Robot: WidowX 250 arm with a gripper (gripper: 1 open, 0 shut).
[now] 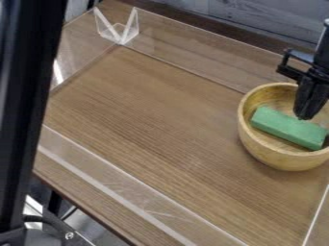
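Observation:
A tan round bowl (267, 154) sits at the right of the table, with a green block (280, 125) lying inside it. My black gripper (305, 110) reaches in from the right edge, its tip over the back of the bowl above the block. It appears shut, with nothing visible held. Part of it is cut off by the frame.
The wooden table (141, 106) is clear in the middle and left. A clear angular object (117, 29) stands at the back left. A dark vertical post (19, 96) fills the left edge.

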